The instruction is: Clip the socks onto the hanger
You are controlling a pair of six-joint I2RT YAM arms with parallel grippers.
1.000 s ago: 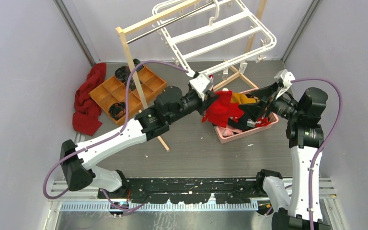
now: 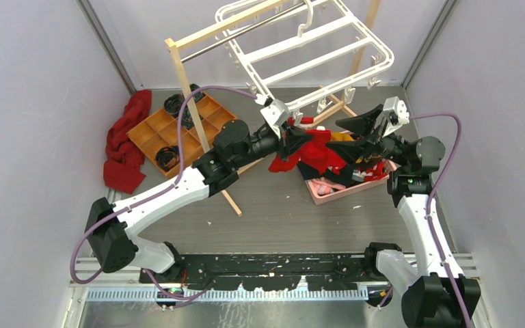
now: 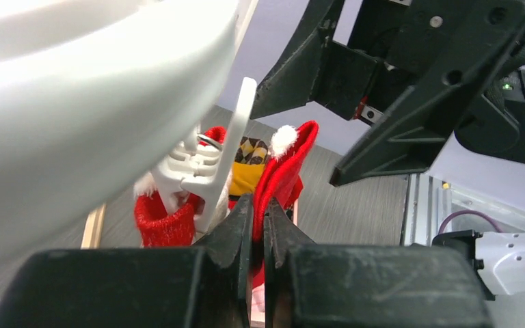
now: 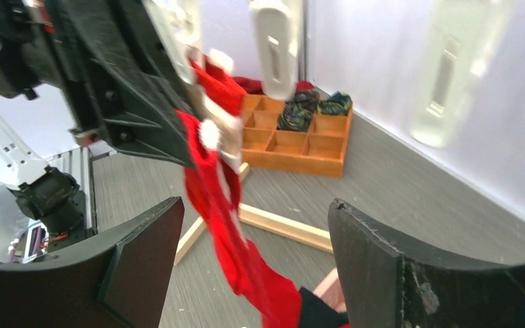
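A red sock with white patches is pinched in my left gripper (image 2: pixel 306 135), shut on its edge; the rest hangs down in the right wrist view. Just left of it, the hanger's white clip (image 3: pixel 208 167) has red and white fabric (image 3: pixel 167 222) around or in it; whether it grips cannot be told. The white hanger (image 2: pixel 312 41) spans the top. Facing the sock from the right, my right gripper (image 2: pixel 335 134) stands open with its fingers (image 3: pixel 396 137) apart. The sock shows in the gap between them in the right wrist view, untouched by either finger.
Below the grippers is a pink bin (image 2: pixel 345 194) of socks. A wooden compartment tray (image 2: pixel 154 140) with dark bundles stands at left, beside a red cloth (image 2: pixel 124 154). The wooden frame (image 2: pixel 198 116) rises near my left arm. The front floor is clear.
My right gripper has moved left toward the sock, its fingers closing. My left gripper has shifted slightly left with the sock.
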